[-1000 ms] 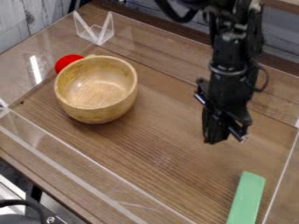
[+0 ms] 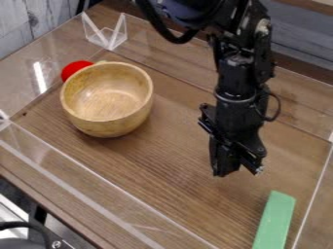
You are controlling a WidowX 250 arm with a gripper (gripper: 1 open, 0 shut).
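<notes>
My black gripper (image 2: 232, 146) hangs over the middle-right of the wooden table, its fingers pointing down; whether they are open or shut is hard to tell from this view. A wooden bowl (image 2: 107, 97) sits to its left. A light green rectangular block (image 2: 274, 222) lies at the bottom right, below and right of the gripper.
A red round object (image 2: 74, 71) lies behind the bowl at left. A clear plastic item (image 2: 107, 31) stands at the back left. The table (image 2: 156, 185) is bare in front of the bowl and around the gripper.
The gripper has moved slightly toward the front and left compared with a second ago. The bowl, red object and green block look unmoved.
</notes>
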